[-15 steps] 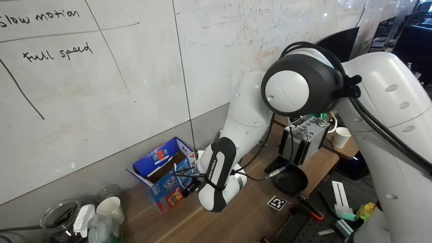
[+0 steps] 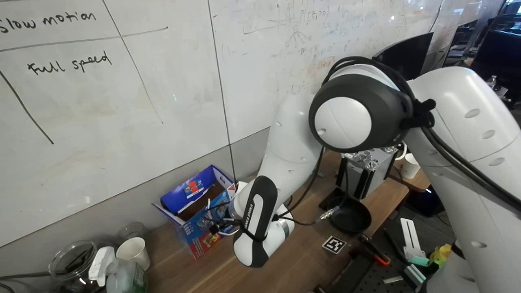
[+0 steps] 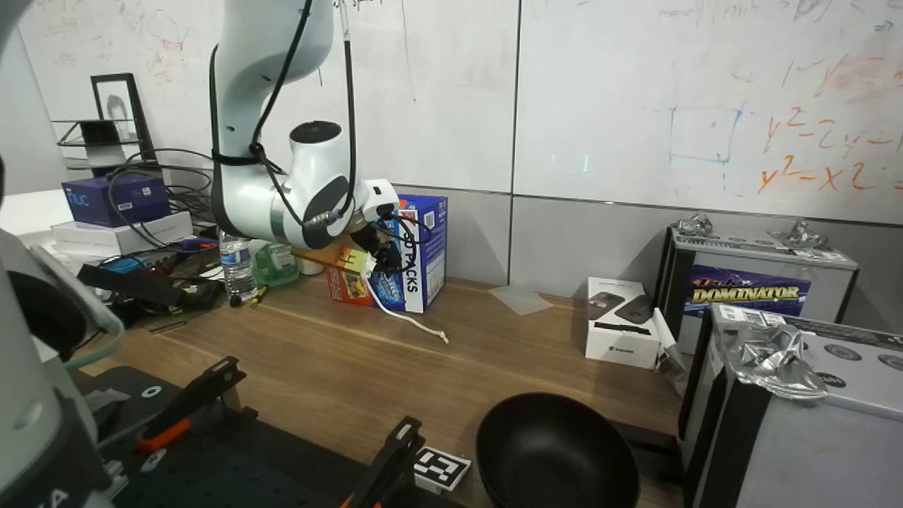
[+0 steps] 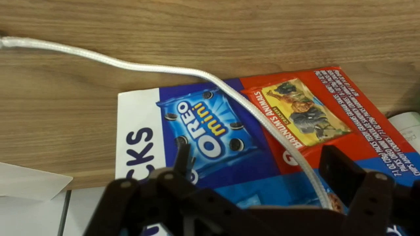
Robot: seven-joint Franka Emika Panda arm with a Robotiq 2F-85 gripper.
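The snack-pack box (image 2: 202,224), blue and red with its top open, stands against the wall. A white cord (image 4: 252,108) crosses in front of its printed side in the wrist view; the other exterior view shows the cord (image 3: 404,318) slanting down towards the tabletop. My gripper is open at the box, one dark finger (image 4: 182,160) at left and the other at right. The cord runs through the space between them near the right finger, and its lower end is hidden behind the gripper body. From the side, my gripper (image 3: 381,245) is at the box's near side.
A black bowl (image 3: 554,453) and a white phone box (image 3: 622,317) are to the right on the table (image 3: 364,364). Paper cup (image 2: 134,251), spray bottle (image 2: 126,277) and glass jar (image 2: 73,263) stand left of the snack box. Mid-table is clear.
In exterior view 1 the arm has shifted left and slightly down, bringing the gripper closer over the box's near side. The box has stayed in place.
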